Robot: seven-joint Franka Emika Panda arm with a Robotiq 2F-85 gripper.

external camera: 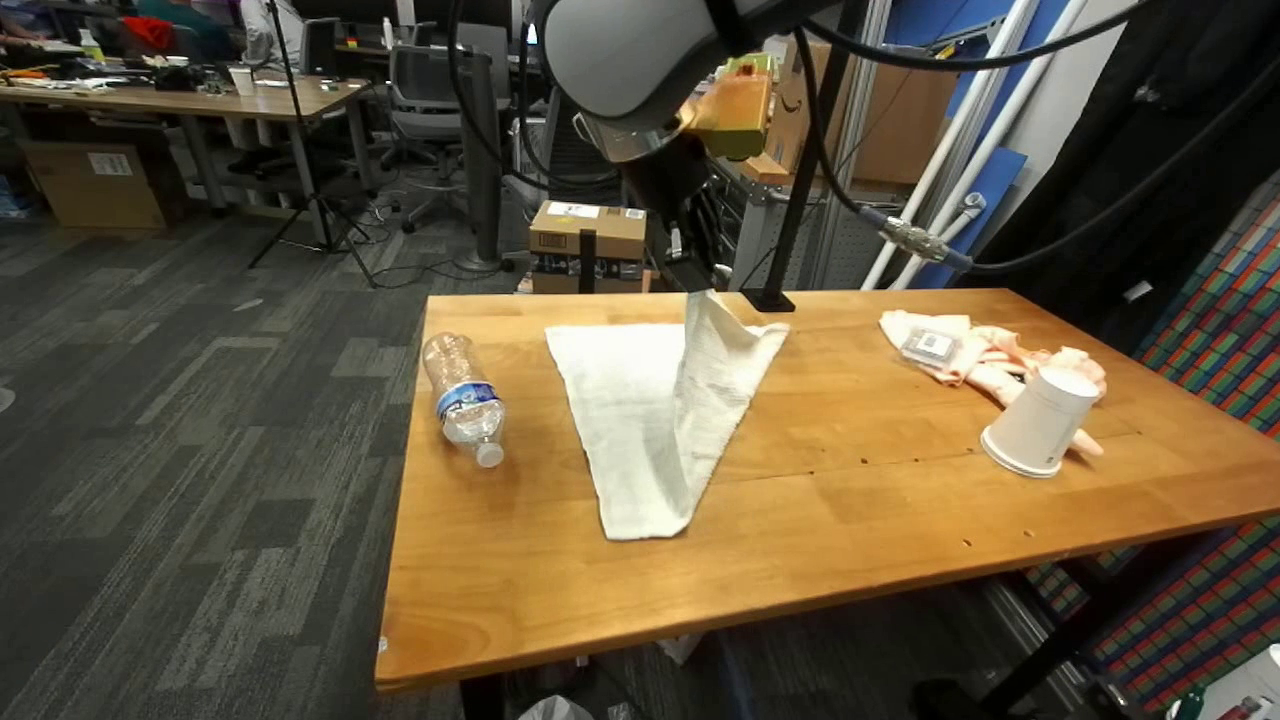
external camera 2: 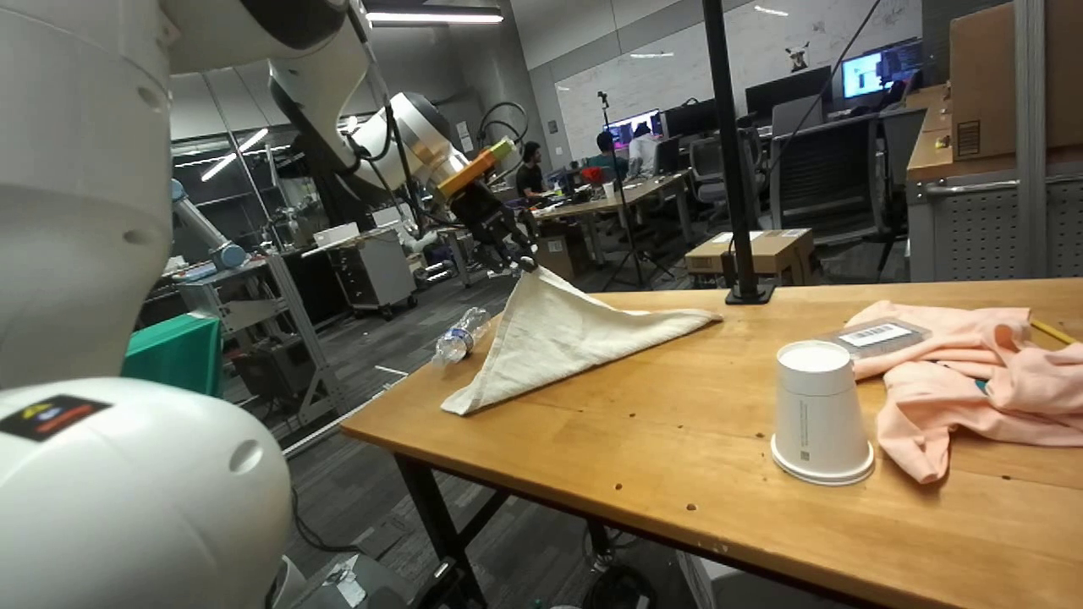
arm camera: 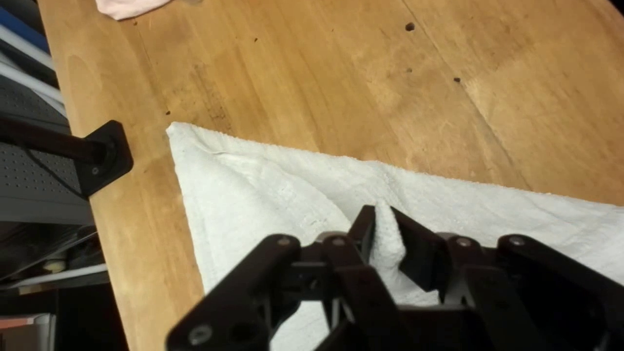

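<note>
A white cloth (external camera: 630,414) lies on the wooden table, one part of it lifted to a peak. My gripper (external camera: 696,288) is at the top of that peak, shut on the cloth's edge. In the wrist view a fold of the white cloth (arm camera: 292,193) stands pinched between the black fingers. From the other side, in exterior view 2, the raised cloth (external camera 2: 568,335) slopes down from my gripper (external camera 2: 525,264) in a triangle, its lower edge resting on the table.
A clear plastic bottle (external camera: 468,402) lies left of the cloth. To the right are an upside-down white cup (external camera: 1041,420), a peach garment (external camera 2: 985,375) and a small clear package (external camera: 931,346). A black post (external camera 2: 746,223) rises at the table's far edge. Bare wood separates cloth and cup.
</note>
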